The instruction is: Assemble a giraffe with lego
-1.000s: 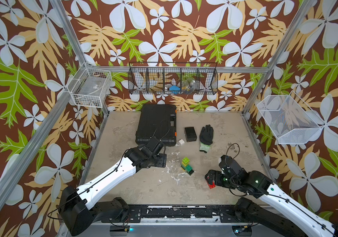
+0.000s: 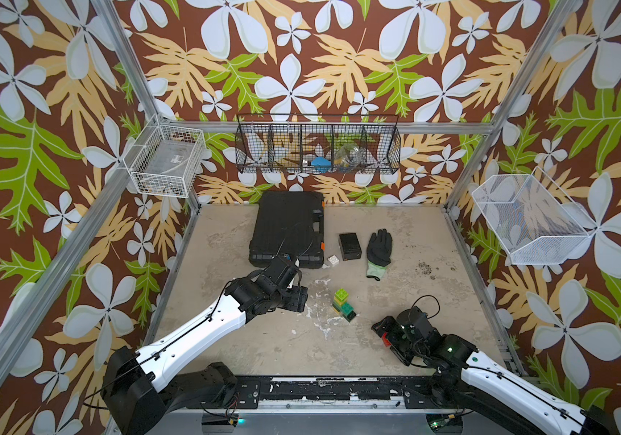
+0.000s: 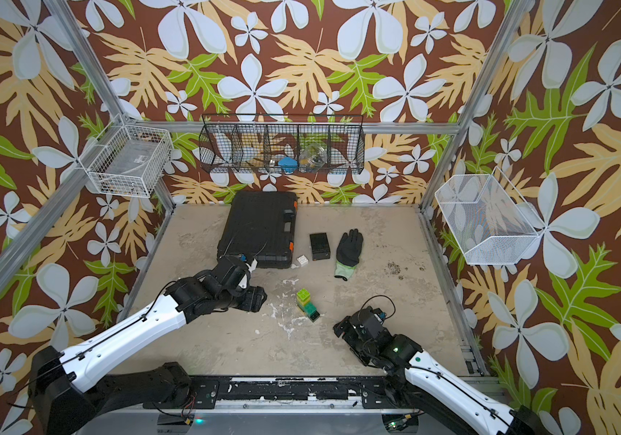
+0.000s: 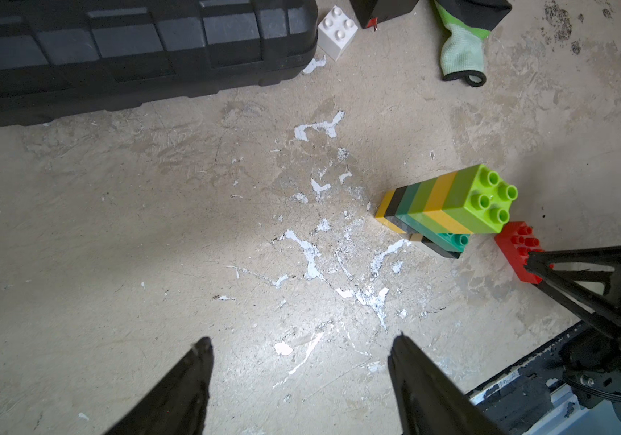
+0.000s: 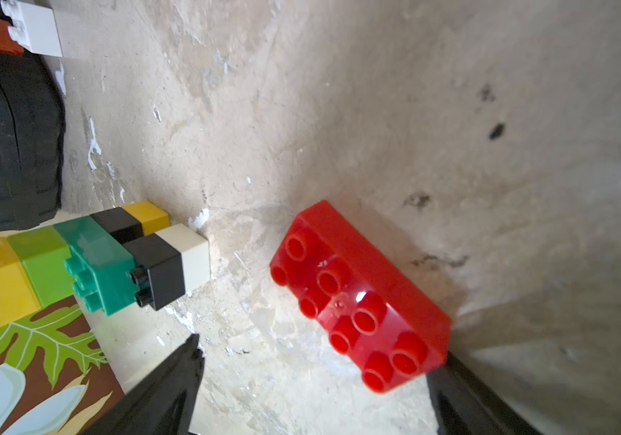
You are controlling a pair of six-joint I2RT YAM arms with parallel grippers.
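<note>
The partly built giraffe, a stack of lime, yellow, green, teal and black bricks, stands mid-table. A red brick lies studs-up at its right in the right wrist view. My right gripper is open close to that brick, one fingertip near its end; nothing is held. In the top left view the right gripper covers most of the red brick. My left gripper hangs over bare table left of the giraffe, fingers apart and empty. A white brick sits by the black case.
The black case lies at the back left. Behind the giraffe are a small black box and a glove. Wire baskets hang at the walls. The table's left front is clear.
My right gripper has turned and shifted toward the front and left around the red brick, its arm swinging with it. The left arm has barely moved. The giraffe stays put.
</note>
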